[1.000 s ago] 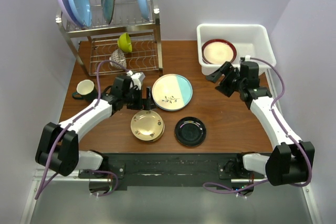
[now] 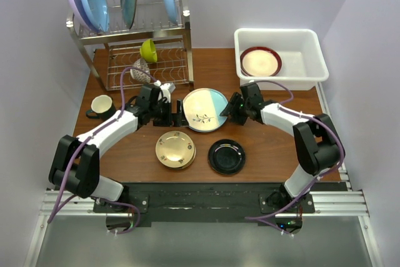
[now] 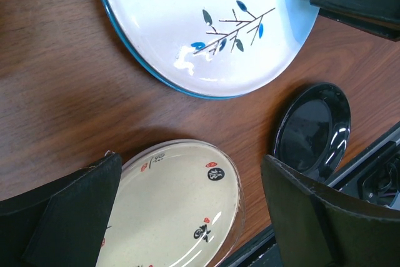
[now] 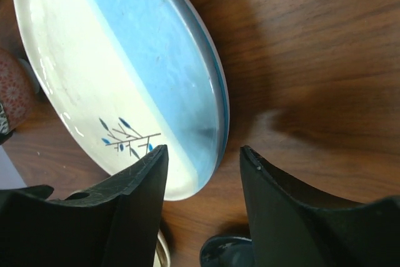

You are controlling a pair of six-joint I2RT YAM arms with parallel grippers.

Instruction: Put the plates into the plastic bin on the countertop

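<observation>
A white-and-blue plate (image 2: 200, 107) with a twig pattern lies mid-counter. My right gripper (image 2: 230, 108) is at its right rim, fingers part open, just above the edge (image 4: 203, 170). My left gripper (image 2: 175, 114) stands open at the plate's left, over the cream plates (image 3: 175, 198) near the front. A black plate (image 2: 226, 148) lies front centre. The white bin (image 2: 302, 54) at back right holds a red-rimmed plate (image 2: 259, 62).
A steel dish rack (image 2: 187, 42) with upright plates and cups stands back left. A dark mug (image 2: 100, 107) sits at the left. The counter is clear right of the black plate.
My right gripper has come left and down from beside the bin to the blue-and-white plate's right rim. The left arm has moved slightly back.
</observation>
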